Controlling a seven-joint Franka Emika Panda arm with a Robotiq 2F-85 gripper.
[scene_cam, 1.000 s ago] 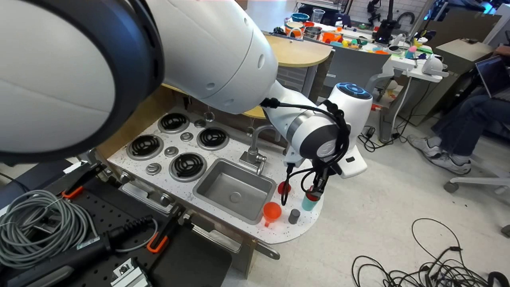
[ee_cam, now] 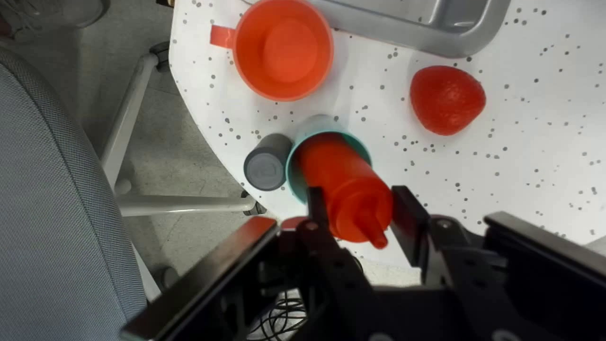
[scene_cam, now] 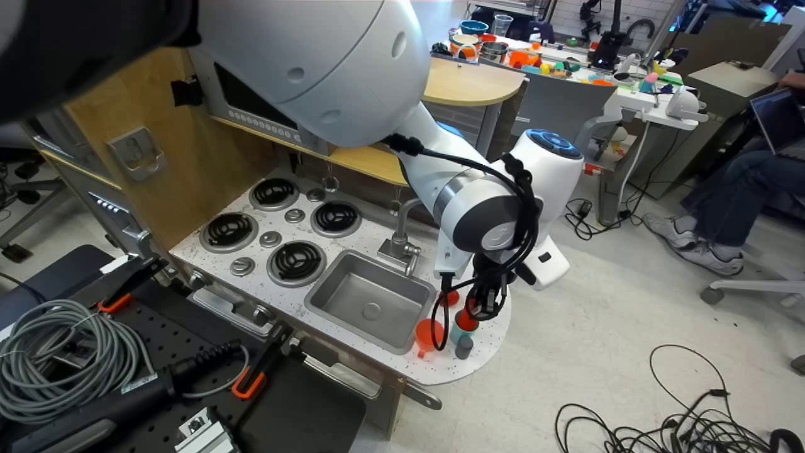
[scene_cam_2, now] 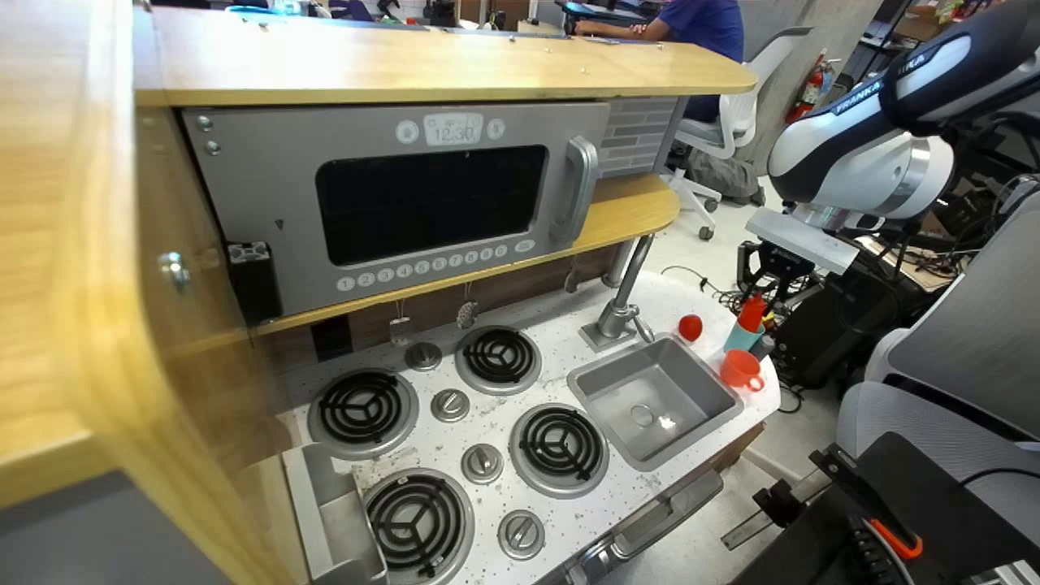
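Note:
In the wrist view my gripper is shut on a red squeeze bottle, with one dark fingertip on each side of its nozzle end. The other end of the bottle reaches inside a teal cup, and its base is hidden there. Exterior view 2 shows the red bottle rising out of the teal cup on the counter's right end. Beside the teal cup, touching or nearly so, stands a small grey cup.
An orange cup with a handle and a red strawberry-like piece sit on the counter close by. The metal sink lies to their left in exterior view 1. Beyond the counter's rounded edge the floor drops away.
The arm has shifted left in exterior view 1. The teal cup has moved left with it, closer to the small grey cup, and more of the red bottle shows above the cup.

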